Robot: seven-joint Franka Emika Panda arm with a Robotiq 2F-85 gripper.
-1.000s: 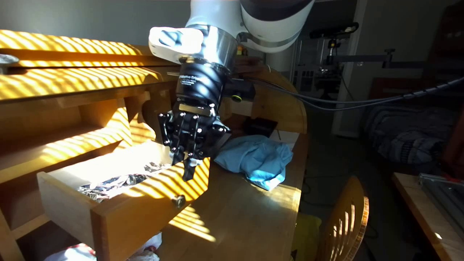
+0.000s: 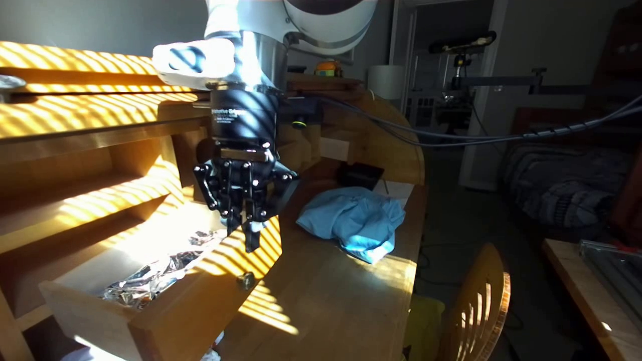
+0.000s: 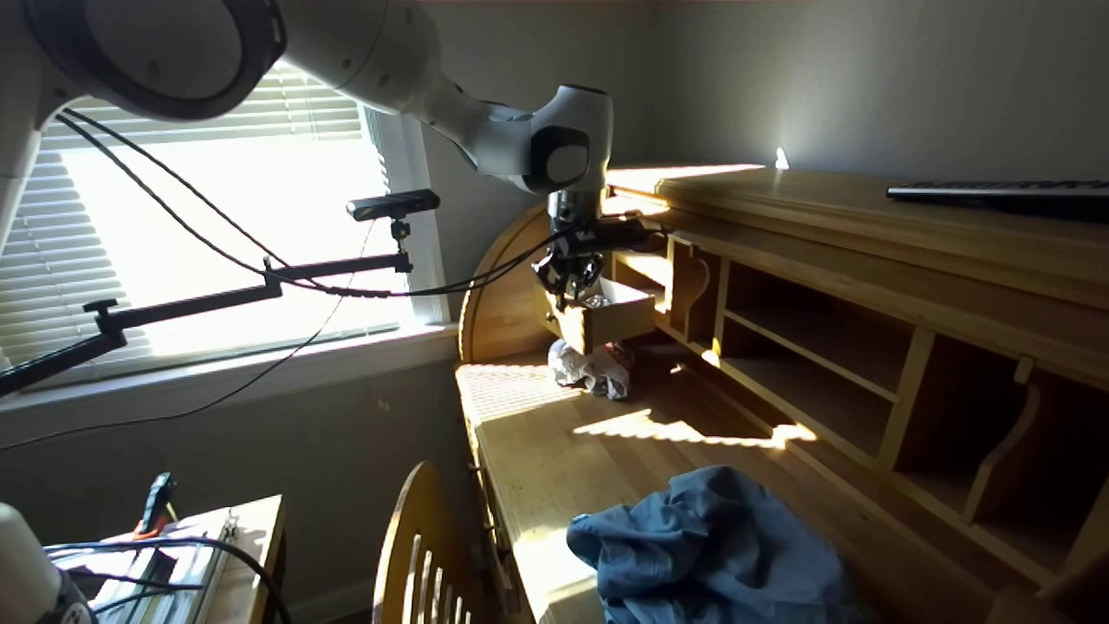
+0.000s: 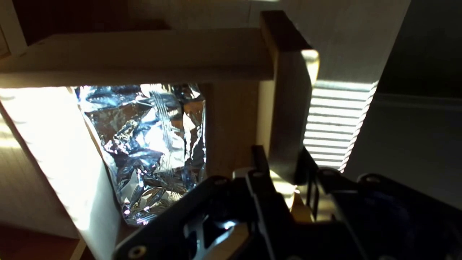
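Observation:
A small wooden drawer [image 2: 192,295] juts out from the desk hutch, its round knob [image 2: 246,280] on the front panel. Crumpled silver foil packaging [image 4: 147,138] lies inside it. My gripper [image 2: 242,237] straddles the top edge of the drawer's front panel [image 4: 288,99], shut on it, one finger inside the drawer and the other outside. In the second exterior view the gripper [image 3: 567,296] is small and dark above the drawer [image 3: 613,317].
A blue cloth [image 2: 355,219] lies heaped on the desktop [image 2: 319,301]. Below the drawer sits a crumpled white bag [image 3: 590,371]. A wooden chair [image 2: 481,301] stands at the desk's front edge. Open cubbies [image 3: 811,343] line the hutch.
The arm has shifted left in exterior view 1, toward the hutch. The drawer has moved slightly with it and its near end sits lower and tilted. The cloth has not moved.

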